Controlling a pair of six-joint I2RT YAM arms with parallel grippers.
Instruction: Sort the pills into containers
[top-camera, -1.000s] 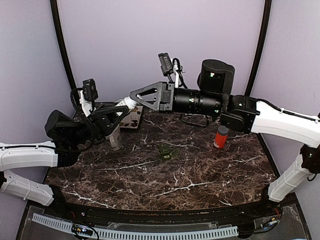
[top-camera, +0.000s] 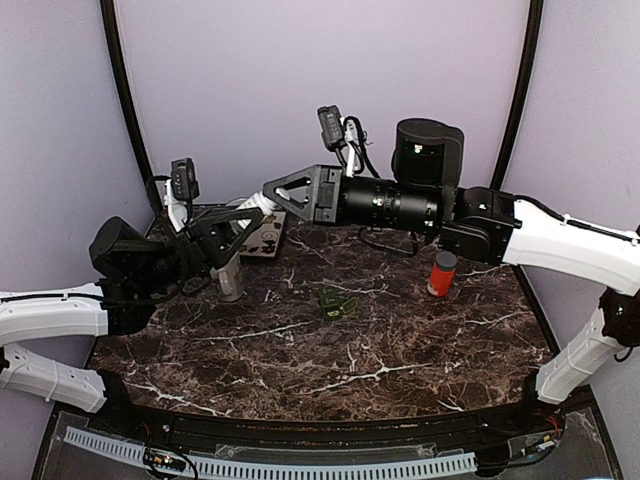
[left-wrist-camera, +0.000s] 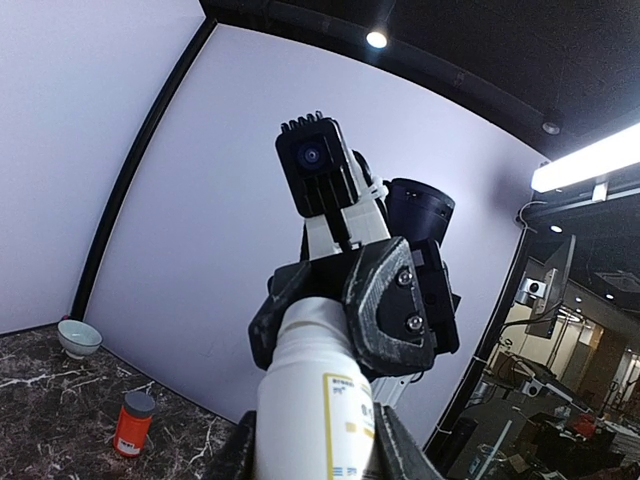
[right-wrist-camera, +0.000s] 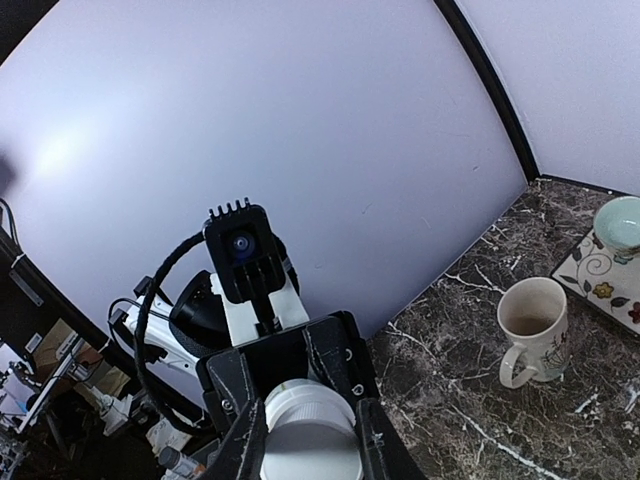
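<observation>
A white bottle (left-wrist-camera: 312, 415) with a yellow-edged label is held in the air between both grippers, above the back left of the table. My left gripper (top-camera: 248, 216) is shut on its body. From the right, my right gripper (top-camera: 276, 190) is shut on the bottle's white cap (right-wrist-camera: 311, 402), so the two grippers face each other along the bottle. A red bottle with a dark lid (top-camera: 441, 274) stands upright at the table's right. No loose pills show in any view.
Behind and below the left gripper are a cup (right-wrist-camera: 533, 332) and a patterned tray (right-wrist-camera: 577, 262) bearing a pale bowl (right-wrist-camera: 618, 226). A small green item (top-camera: 334, 303) lies mid-table. The front of the marbled table (top-camera: 300, 375) is clear.
Both arms have shifted only slightly; the right gripper sits a touch further right than a second ago. The bottle stays held at both ends, and the table objects have not moved.
</observation>
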